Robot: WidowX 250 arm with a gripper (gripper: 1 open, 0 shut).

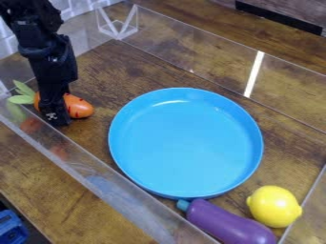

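Observation:
The black gripper reaches down at the left of the camera view, shut on an orange carrot with pale green leaves that lies by the clear wall at the left. A large blue plate sits at the middle right, apart from the carrot.
A purple eggplant and a yellow lemon lie at the front right, near the plate. Clear walls edge the wooden surface. Bare wood is free behind and to the left of the plate.

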